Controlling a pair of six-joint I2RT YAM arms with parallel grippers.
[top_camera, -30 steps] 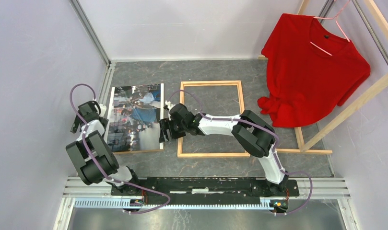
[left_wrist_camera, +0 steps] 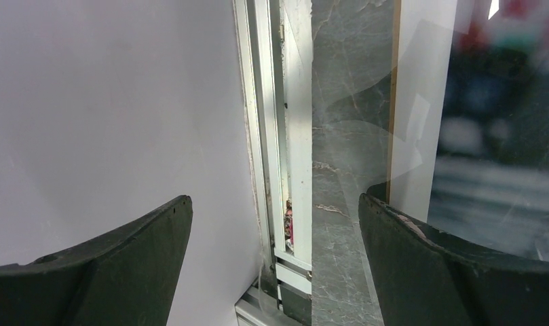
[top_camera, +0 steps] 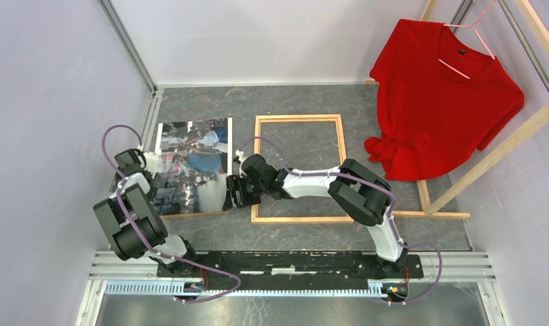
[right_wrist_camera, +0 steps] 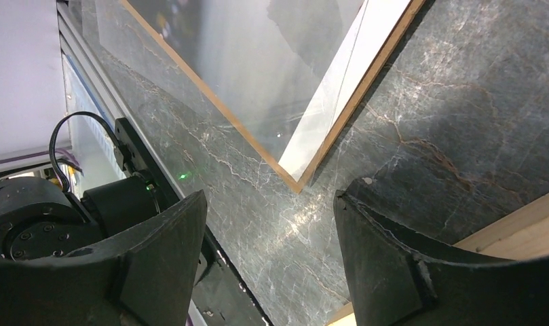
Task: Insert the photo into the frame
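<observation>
The photo (top_camera: 203, 161) lies on a white-edged backing board under a clear sheet at the left of the floor. To its right is the empty wooden frame (top_camera: 298, 220). At the photo's left edge hangs my left gripper (top_camera: 137, 182), open and empty; in the left wrist view its right finger (left_wrist_camera: 421, 261) is over the board's white border (left_wrist_camera: 424, 88). Close to the photo's lower right corner my right gripper (top_camera: 235, 193) stands part open between photo and frame. In the right wrist view, the board's corner (right_wrist_camera: 295, 178) lies beyond its parted fingers, with nothing between them.
A red shirt (top_camera: 441, 102) hangs on a wooden rack (top_camera: 492, 153) at the right. A side wall (top_camera: 54, 122) rises close beside my left arm. Grey floor (top_camera: 258, 238) is clear in front of the photo and frame.
My left gripper has shifted right and slightly toward the near side, onto the photo's left edge. The right gripper has moved slightly toward the near side. Photo and frame look unmoved.
</observation>
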